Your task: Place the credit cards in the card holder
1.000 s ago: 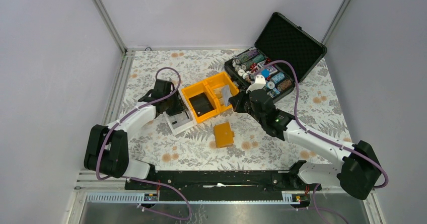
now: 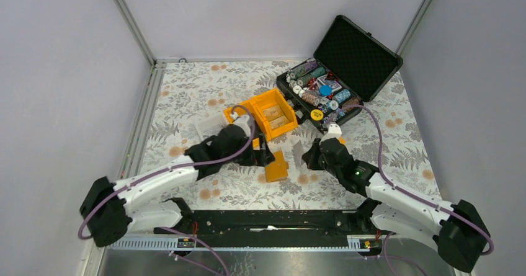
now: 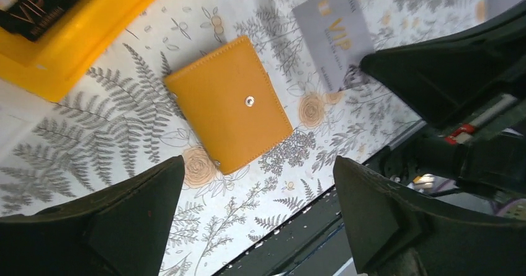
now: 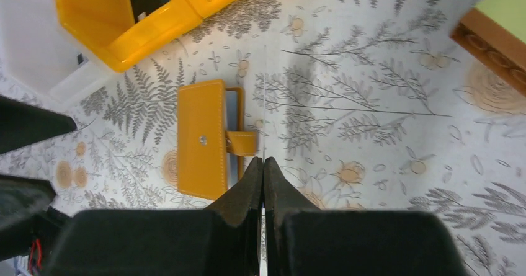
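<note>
The orange leather card holder lies on the table, its strap and a slot showing in the right wrist view. My right gripper is shut on a grey VIP card, seen edge-on in its own view and standing up to the right of the holder. My left gripper hangs open above the holder, nothing between its fingers, with the holder in sight between and beyond them.
A yellow tray and a white tray lie behind my left arm. An open black case of chips stands at the back right. The table's front strip around the holder is clear.
My left gripper has moved right and toward the front, from the white tray to over the holder. My right gripper has moved right and frontward with the card, away from the yellow tray.
</note>
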